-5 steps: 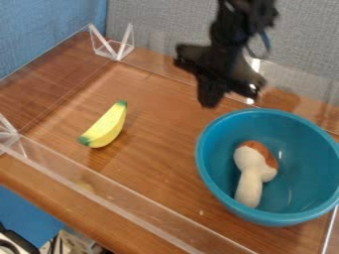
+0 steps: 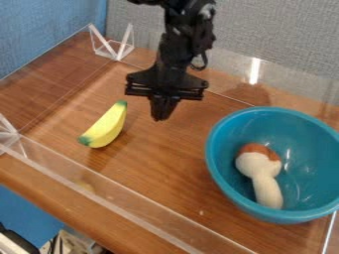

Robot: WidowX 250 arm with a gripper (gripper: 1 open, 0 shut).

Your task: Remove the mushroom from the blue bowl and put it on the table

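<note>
The mushroom (image 2: 260, 175), with an orange-brown cap and white stem, lies inside the blue bowl (image 2: 228, 149) at the right of the table. Its cap is toward the back and its stem points to the front. My black gripper (image 2: 162, 111) hangs above the table (image 2: 179, 164), left of the bowl and clear of its rim. No object shows at its fingertips. The fingers are dark and small, so I cannot tell how far apart they stand.
A yellow banana (image 2: 105, 126) lies on the table to the left of the gripper. A white wire-like stand (image 2: 113, 42) is at the back left. A clear low wall (image 2: 133, 203) runs along the front. Bare wood lies between banana and bowl.
The gripper has moved left, away from the bowl's back left rim. The bowl has shifted right since a second ago, and the mushroom's stem now slants toward the front right instead of the front left.
</note>
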